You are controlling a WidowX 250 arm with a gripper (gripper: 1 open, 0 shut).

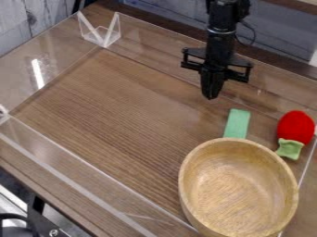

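Note:
The black robot arm point(223, 28) reaches down from the top middle, its gripper point(210, 80) shut above the wooden table point(99, 111), with nothing visible between its fingers. To the lower right of it lie a green block point(238, 126) and a red object point(295, 127) with a light green piece point(290, 148) at its lower edge. A large tan bowl point(238, 193) fills the lower right.
A clear V-shaped plastic piece point(99, 30) stands at the top left. The left and middle of the table are clear. Dark cables or parts show at the bottom left corner.

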